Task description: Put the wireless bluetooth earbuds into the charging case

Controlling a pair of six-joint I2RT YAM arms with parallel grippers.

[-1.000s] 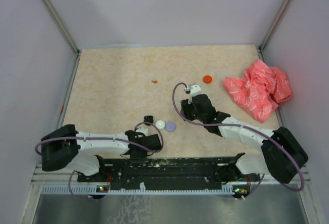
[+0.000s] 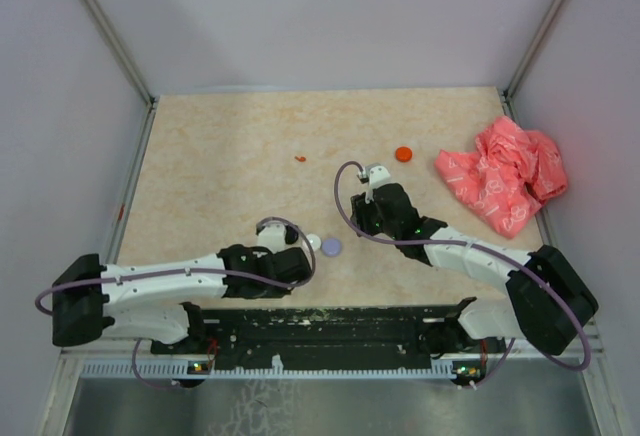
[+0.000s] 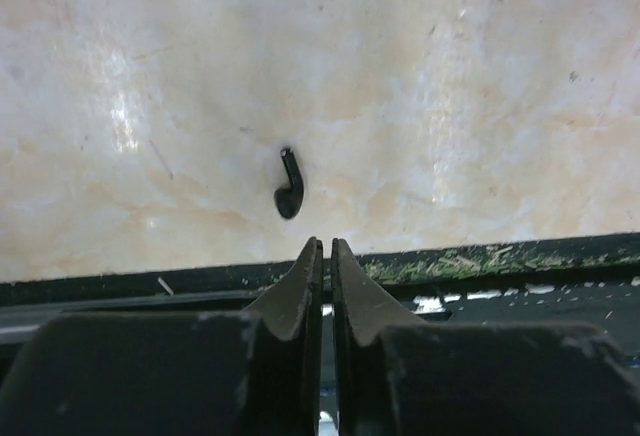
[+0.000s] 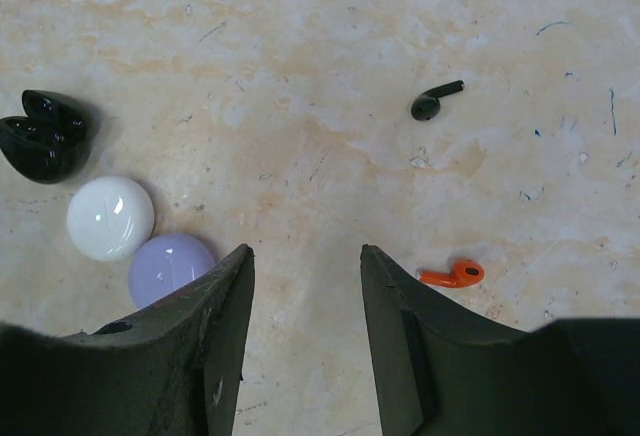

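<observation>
A black earbud (image 3: 290, 196) lies near the front edge of the table, just ahead of my left gripper, whose fingertips are closed together with no object visible between them. My right gripper hangs open over the table. In the right wrist view a black earbud (image 4: 428, 106) and an orange earbud (image 4: 460, 274) lie on the right, and the black open case (image 4: 50, 146) sits at the left beside a white round case (image 4: 108, 218) and a lilac round case (image 4: 168, 268).
An orange round case (image 2: 403, 154) stands toward the back right. A crumpled red cloth (image 2: 490, 176) covers the right edge of the table. The back left of the table (image 2: 210, 146) is mostly clear.
My left arm and gripper have moved leftward across the front of the table. The right arm has not visibly moved.
</observation>
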